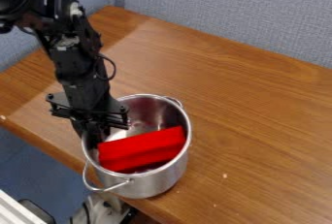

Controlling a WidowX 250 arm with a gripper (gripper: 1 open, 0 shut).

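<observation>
A steel pot (162,176) with two handles stands at the front left edge of the wooden table. Inside it lies a red block-like object (143,148) along the near side, with a pale patch of the interior behind it. The black arm reaches down from the upper left, and its gripper (93,129) is at the pot's left rim, the fingertips partly hidden and dark. Whether it is open or shut does not show clearly.
The table (247,112) is clear to the right and behind the pot. A grey wall runs along the back. The table's left edge drops to a blue floor beside the pot.
</observation>
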